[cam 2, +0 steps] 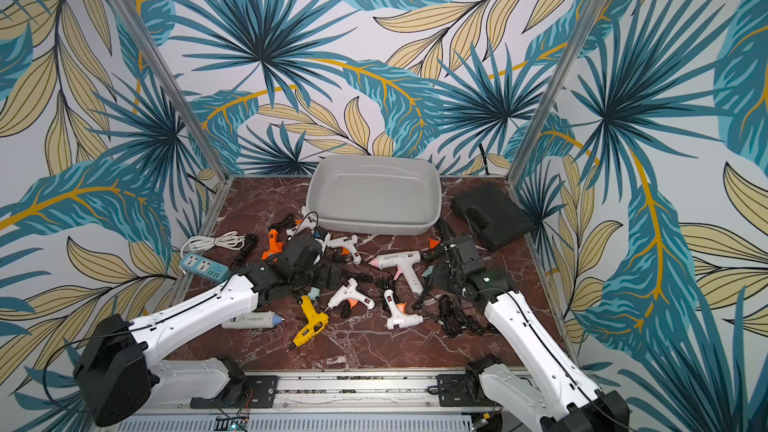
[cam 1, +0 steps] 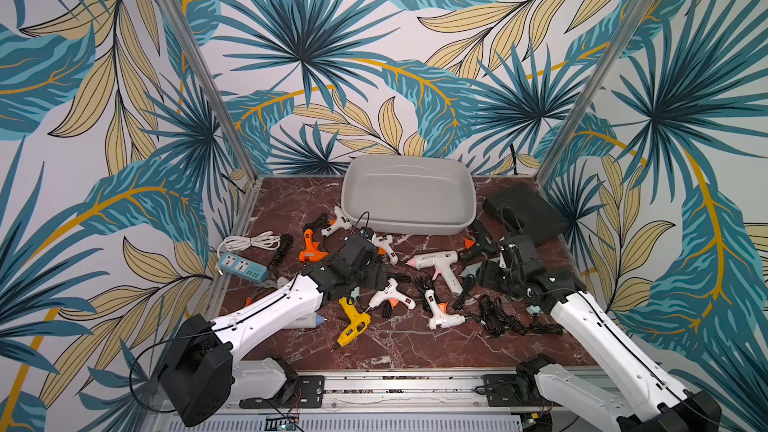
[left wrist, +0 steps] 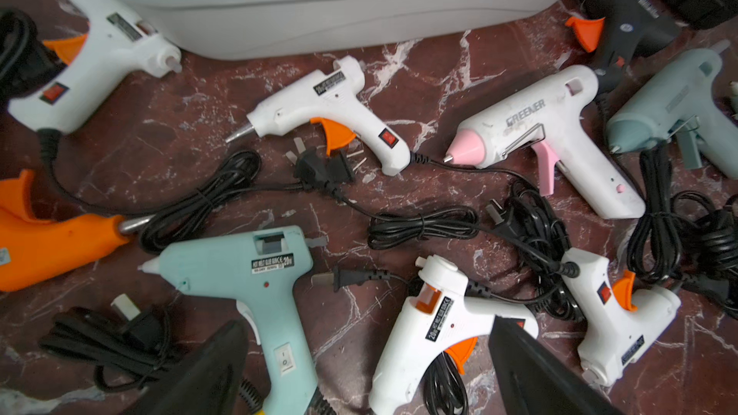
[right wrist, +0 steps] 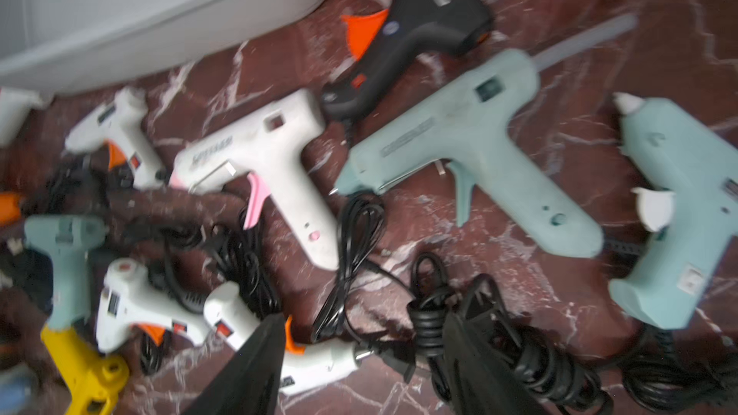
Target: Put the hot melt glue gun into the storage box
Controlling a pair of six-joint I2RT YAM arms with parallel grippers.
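The grey storage box stands empty at the back of the marble table. Many hot melt glue guns lie in front of it: a mint one, a white-pink one, a black one, a yellow one, also white and orange ones. My left gripper hangs open above the guns at middle left, nothing between its fingers. My right gripper hangs over the guns at middle right, fingers apart, cables and a white gun visible beneath.
A black case lies at the back right. A power strip with white cable is at the left. Cable bundles are scattered among the guns. The bare front edge of the table has some free room.
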